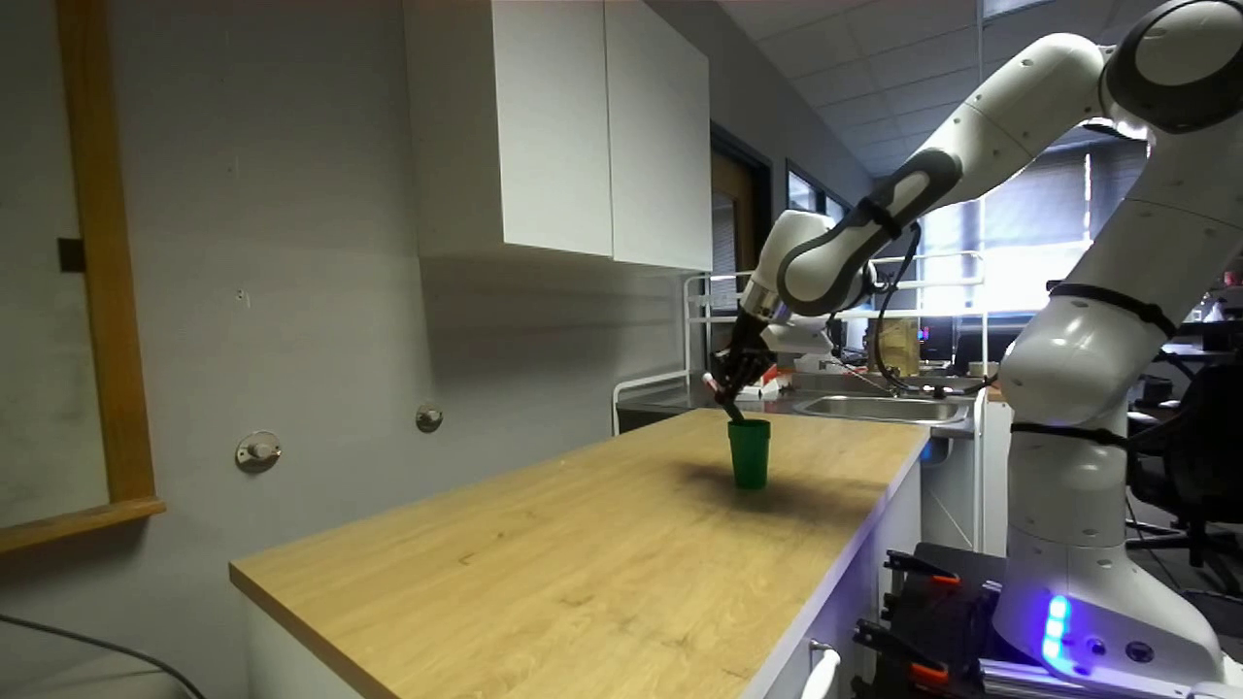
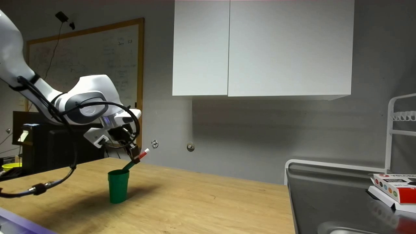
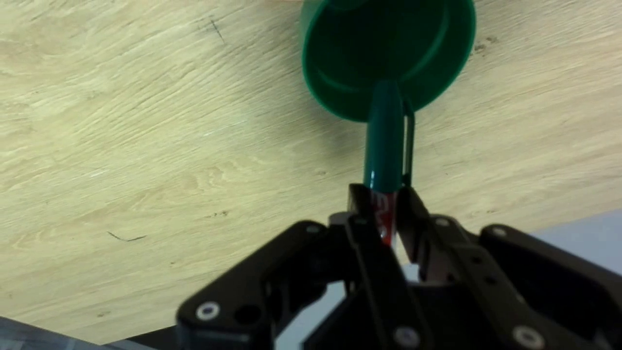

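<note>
A green cup (image 1: 751,456) stands upright on the wooden counter (image 1: 559,536); in exterior view 2 the cup (image 2: 118,187) is at the left. My gripper is shut on a marker (image 3: 385,140) with a dark green cap and a red and white barrel. Tilted, the marker (image 2: 143,153) points its capped end down over the cup's rim, and the wrist view shows that tip overlapping the opening of the cup (image 3: 315,70). Whether the tip touches the inner wall, I cannot tell. The gripper (image 2: 135,158) is just above and beside the cup.
White cabinets (image 1: 594,140) hang on the wall above the counter. Beyond the counter's end are a metal sink (image 1: 886,408) and a red and white box (image 2: 397,187). Most of the wooden surface is bare.
</note>
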